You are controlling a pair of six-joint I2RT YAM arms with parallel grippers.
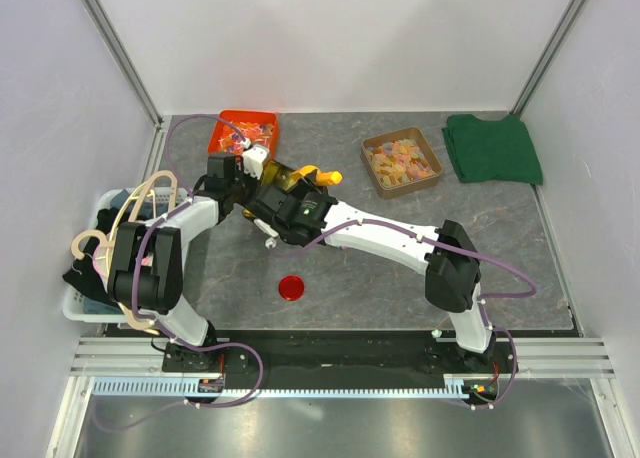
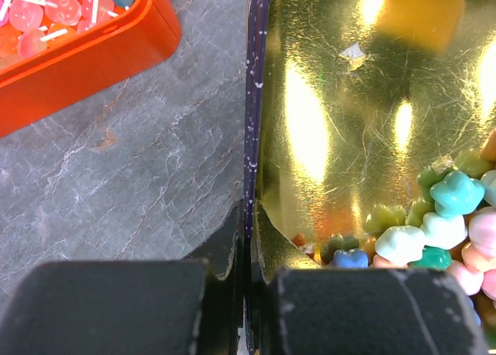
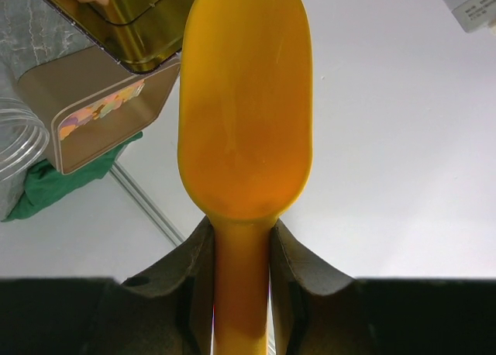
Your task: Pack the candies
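My left gripper is shut on the dark rim of a gold-lined box [image 2: 349, 107]. Teal, white, pink and blue candies [image 2: 457, 194] lie together inside the box at the lower right of the left wrist view. Upright in the right wrist view stands an orange-yellow scoop [image 3: 244, 115], its handle gripped by my right gripper; no candy shows on its visible face. From above, the scoop [image 1: 327, 178] is beside the gold box [image 1: 266, 181], and the right arm hides part of that area. A clear jar [image 3: 23, 138] shows at the right wrist view's left edge.
Behind the left gripper is an orange-red tray [image 1: 275, 143] of wrapped lollipops. To the right stand a tan basket [image 1: 410, 187] of colourful candies and a folded green cloth [image 1: 490, 148]. A red lid [image 1: 291, 287] lies at front centre; the right-hand table is mostly bare.
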